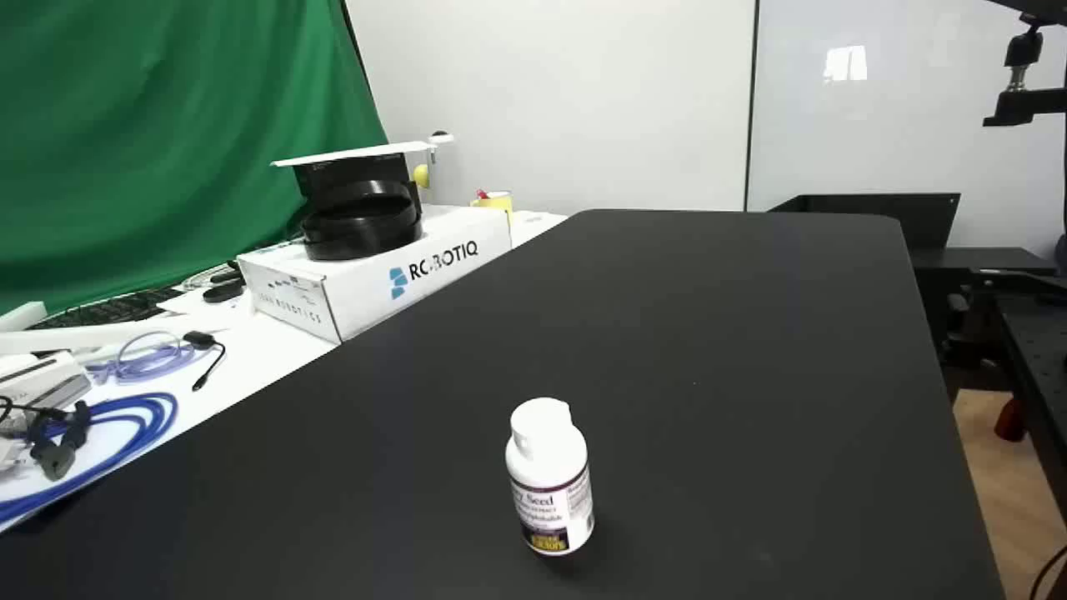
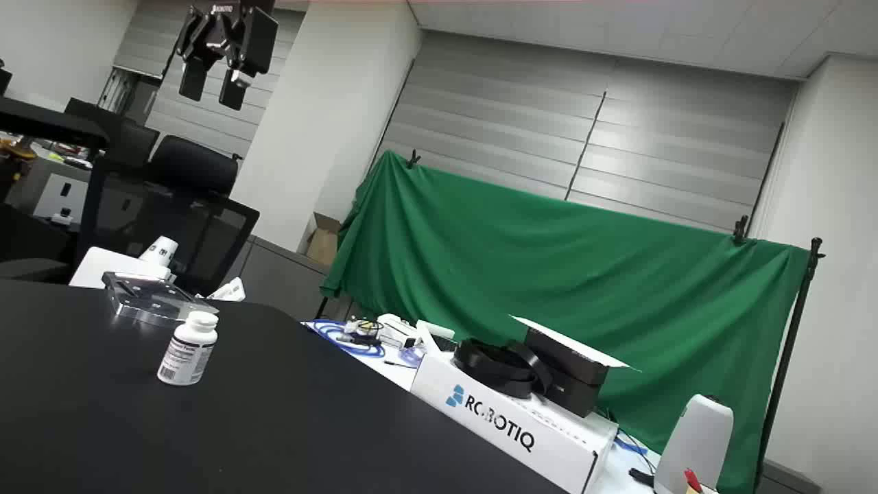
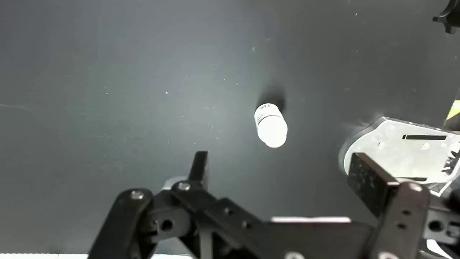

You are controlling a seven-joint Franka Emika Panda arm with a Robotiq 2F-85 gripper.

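Observation:
A white bottle [image 1: 551, 478] with a printed label stands upright on the black table [image 1: 700, 350]. The same bottle [image 2: 188, 349] shows at the left in the second exterior view, and from above the bottle [image 3: 271, 125] appears past the fingertips in the wrist view. My gripper [image 2: 212, 95] hangs high over the table, well clear of the bottle. In the wrist view the gripper is open, its fingers wide apart and only bare tabletop between them.
A clear plate-like fixture [image 2: 152, 298] lies at the table's edge near the bottle. On the white side table are a Robotiq box [image 1: 385, 275] with black rings on top and coiled blue cables [image 1: 140, 430]. Most of the black tabletop is free.

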